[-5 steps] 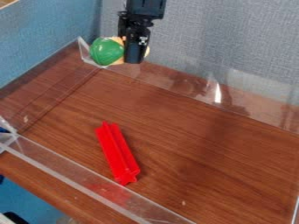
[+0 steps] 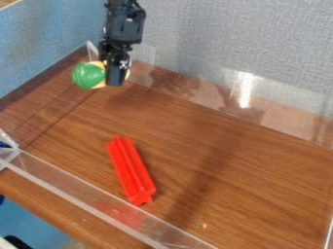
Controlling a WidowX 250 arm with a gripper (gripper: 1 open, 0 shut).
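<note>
My black gripper [image 2: 109, 70] hangs in the upper left, above the back of the wooden floor. It is shut on a green ball-like object [image 2: 89, 76] with some yellow behind it, held at its left side. A red bar-shaped object [image 2: 130, 169] lies on the wood in the lower middle, well apart from the gripper.
The wooden floor [image 2: 247, 185] is otherwise clear on the right and in the middle. A clear low wall [image 2: 78, 195] runs along the front left edge, and grey and blue walls stand at the back and left.
My gripper has moved left and somewhat down with the green object in it. The red bar has not moved.
</note>
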